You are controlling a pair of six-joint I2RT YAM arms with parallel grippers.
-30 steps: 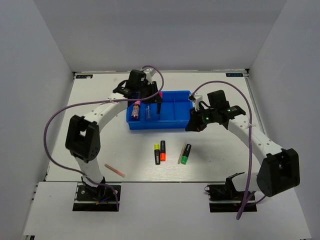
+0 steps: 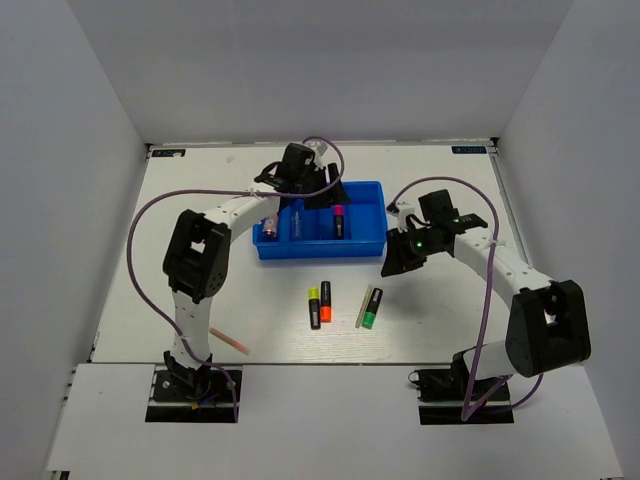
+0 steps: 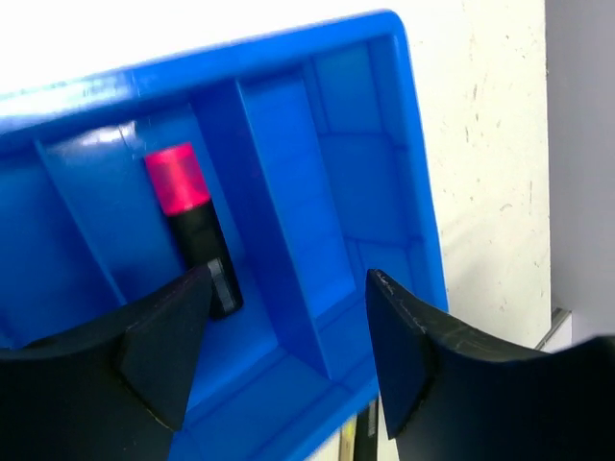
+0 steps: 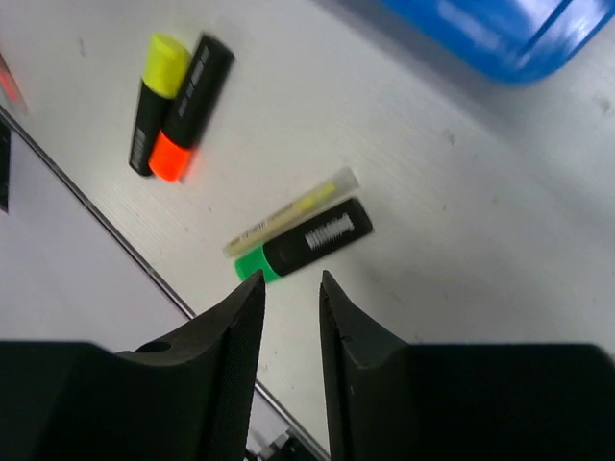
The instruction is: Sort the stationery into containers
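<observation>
The blue divided box holds a pink-capped black marker in a middle compartment. My left gripper is open above it, empty. My right gripper is part open beside the box's front right, above the table, nothing between its fingers. Below it lie a green-capped highlighter and a pale slim stick. A yellow-capped highlighter and an orange-capped one lie in front of the box. A pinkish stick lies at the front left.
The box's right compartment is empty in the left wrist view; other items sit in its left compartments. The white table has free room at the right front. Grey walls bound both sides.
The pink-capped marker has gone from my left gripper down into the box, and that gripper has moved right. My right gripper has moved slightly right and forward toward the loose highlighters.
</observation>
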